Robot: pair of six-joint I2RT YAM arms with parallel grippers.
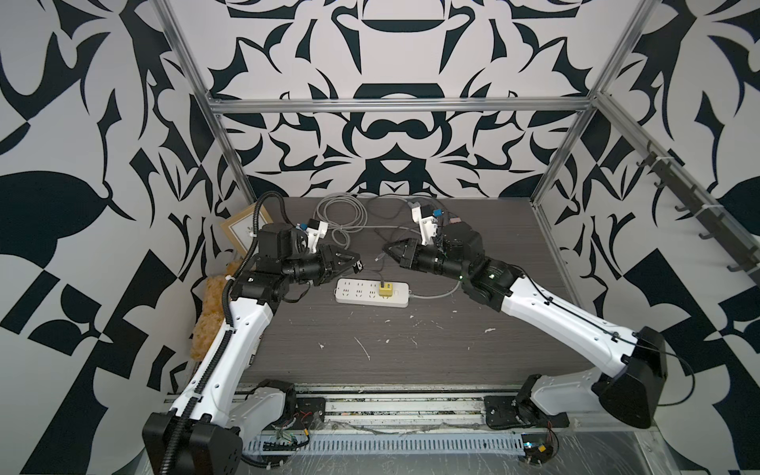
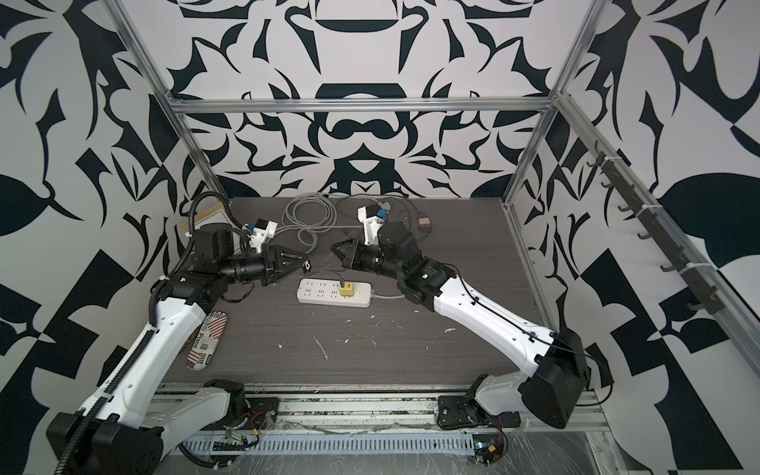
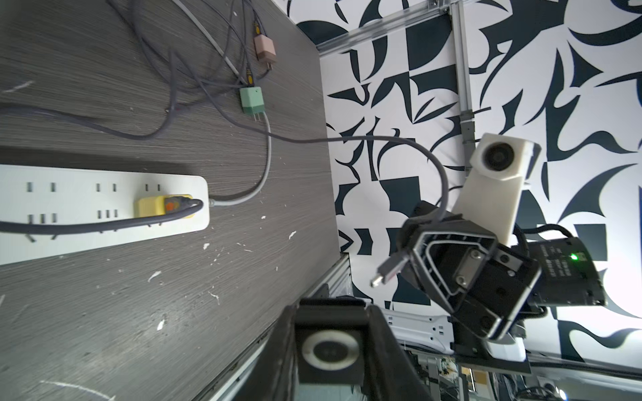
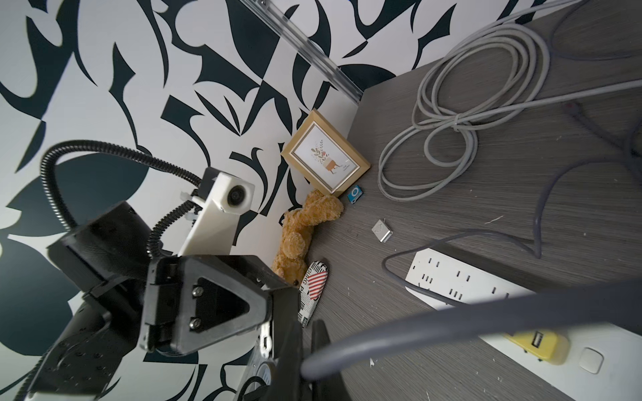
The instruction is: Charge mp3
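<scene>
A small black mp3 player (image 3: 331,351) with a pale ring on its face is clamped in my left gripper (image 1: 353,265), which is shut on it above the table. Across from it, my right gripper (image 1: 388,248) is shut on the grey charging cable (image 3: 321,140). The cable's small metal plug tip (image 3: 378,280) juts out of the right fingers, bare and pointing toward the player, with a gap between them. The cable runs from the yellow adapter (image 1: 385,289), plugged into the white power strip (image 1: 356,292) below the grippers.
A green adapter (image 3: 252,100) and a pink adapter (image 3: 265,48) lie among loose cables. A blue player (image 4: 354,194), a silver one (image 4: 382,230), a teddy bear (image 4: 294,244), a patterned case (image 4: 312,287) and a picture frame (image 4: 325,153) lie on the left. The front table is clear.
</scene>
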